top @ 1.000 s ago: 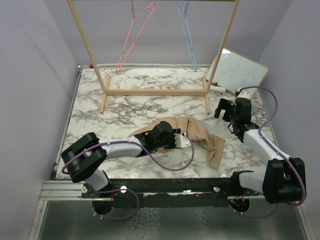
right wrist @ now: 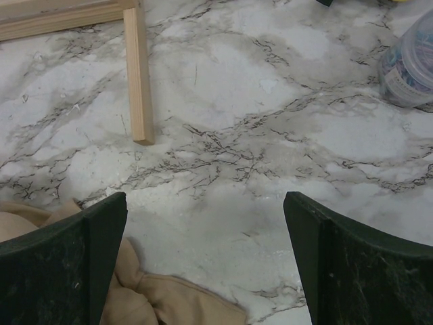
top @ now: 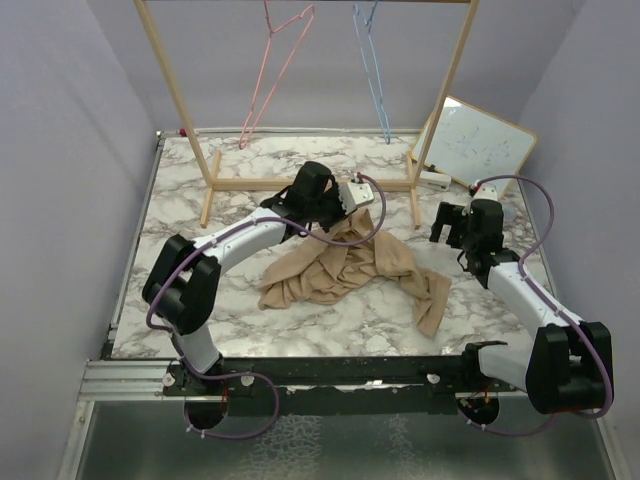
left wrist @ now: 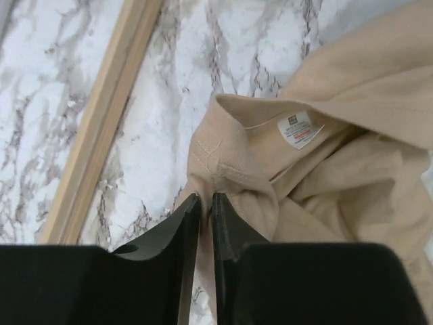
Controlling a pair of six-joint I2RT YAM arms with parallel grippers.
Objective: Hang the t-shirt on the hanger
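A tan t-shirt (top: pixel 330 275) lies rumpled on the marble table, its upper part lifted toward the wooden rack under my left gripper. In the left wrist view that gripper's fingertips are close together on a gathered fold of the shirt (left wrist: pixel 230 142), near a white label. My right gripper (top: pixel 445 222) stands open above bare table right of the shirt, which shows at lower left in the right wrist view. A pink hanger (top: pixel 266 70) and a blue hanger (top: pixel 371 70) hang from the rack's top bar.
The wooden rack (top: pixel 265 184) has its base across the back of the table. A whiteboard (top: pixel 480 140) leans at back right. A clear plastic tub (right wrist: pixel 406 74) stands right of my right gripper. Bare table shows at left.
My left gripper has moved away from the front edge toward the rack, raising part of the shirt with it. The right arm has barely moved.
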